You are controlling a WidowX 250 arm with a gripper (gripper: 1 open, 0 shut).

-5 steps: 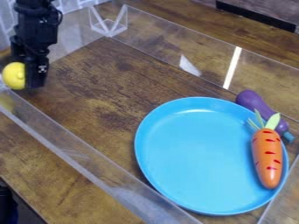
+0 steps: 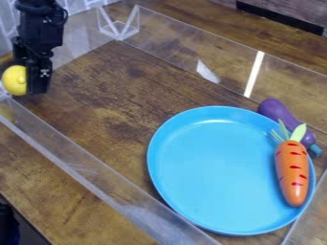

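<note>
At the upper left, the black gripper (image 2: 29,77) is low over the wooden floor, close against a round yellow object (image 2: 14,80) beside the clear left wall; whether its fingers are closed on it is unclear. A blue plate (image 2: 205,172) lies at the right, with an orange toy carrot (image 2: 292,173) on its right side. A purple toy eggplant (image 2: 276,112) rests at the plate's upper right, partly behind the carrot.
Clear plastic walls (image 2: 90,175) border the wooden surface. The middle and upper part of the surface (image 2: 128,96) are otherwise bare.
The gripper and yellow object sit very slightly higher than before; the plate and toys are unchanged.
</note>
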